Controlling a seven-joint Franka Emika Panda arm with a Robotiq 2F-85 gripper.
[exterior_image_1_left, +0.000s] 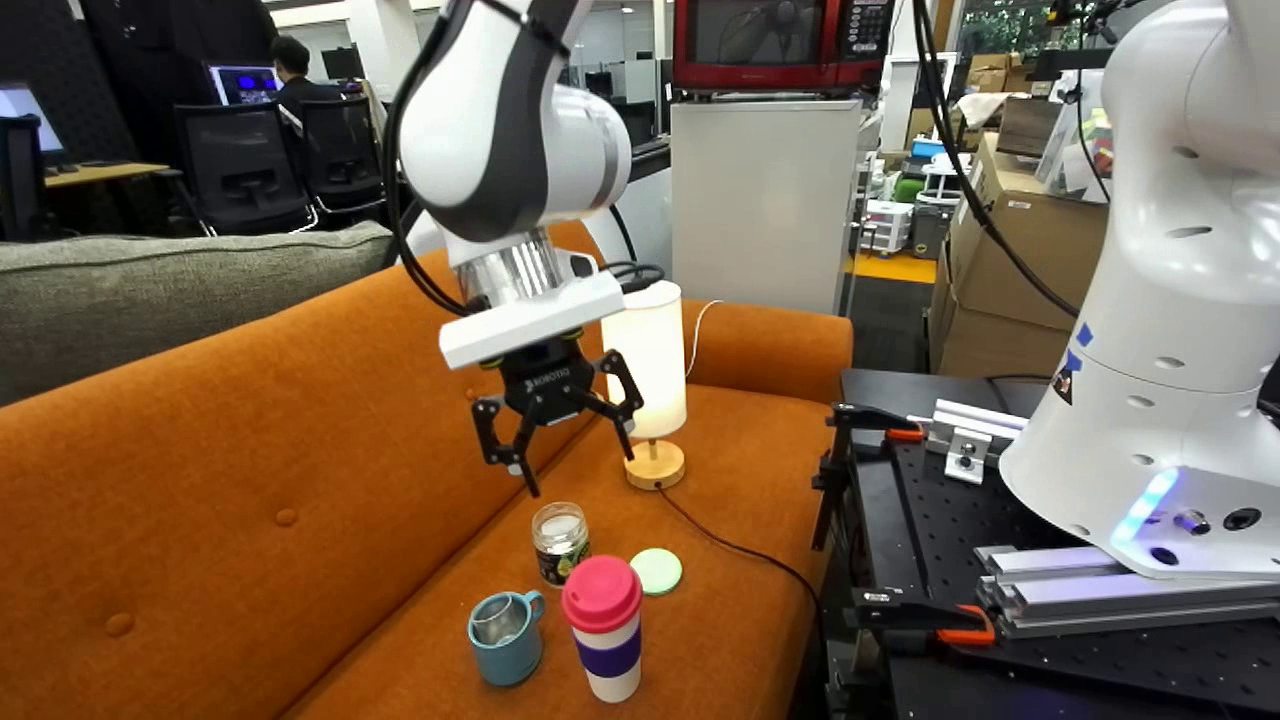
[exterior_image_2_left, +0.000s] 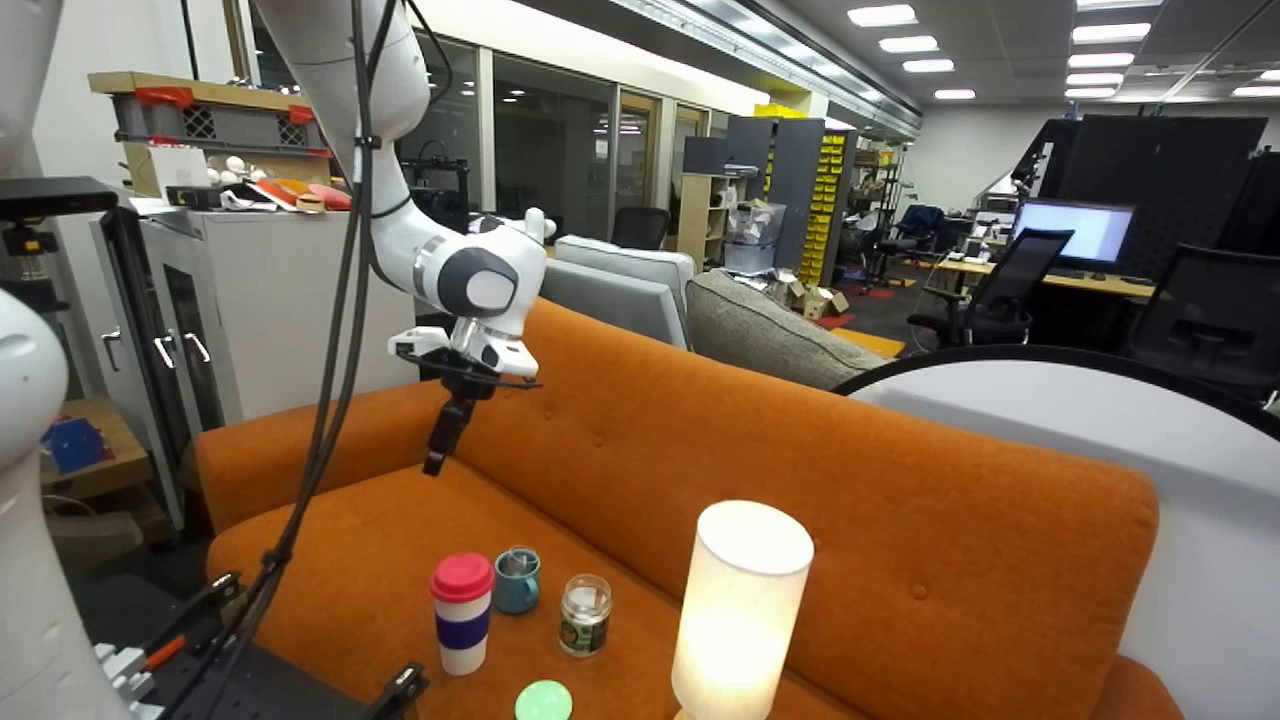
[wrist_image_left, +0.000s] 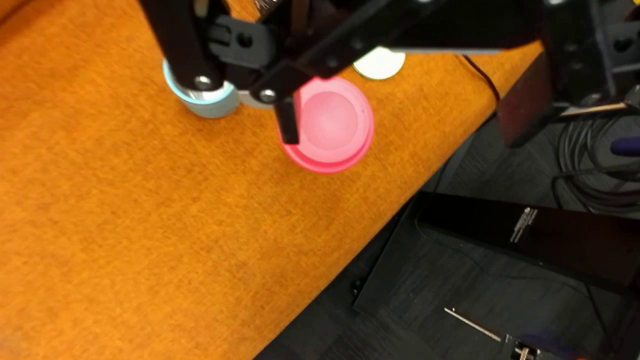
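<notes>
My gripper (exterior_image_1_left: 581, 466) hangs in the air above the orange sofa, open, with nothing between its spread fingers. In exterior view 1 it overlaps the left edge of the lit lamp (exterior_image_1_left: 645, 360). On the seat stand a tumbler with a red lid and purple band (exterior_image_1_left: 603, 629), a blue mug (exterior_image_1_left: 505, 640) with a metallic thing inside, and a lidless glass jar (exterior_image_1_left: 560, 544). A pale green round lid (exterior_image_1_left: 656, 571) lies flat beside the jar. In the wrist view, one finger partly covers the tumbler's lid (wrist_image_left: 331, 123); the jar is mostly hidden by the gripper.
The sofa's back (exterior_image_2_left: 864, 480) rises behind the objects. A dark cord (exterior_image_1_left: 750, 552) runs from the lamp over the seat's front edge. A black table (exterior_image_1_left: 888, 528) with clamps stands before the sofa. Bare seat (exterior_image_2_left: 324, 528) lies on the tumbler's side away from the lamp.
</notes>
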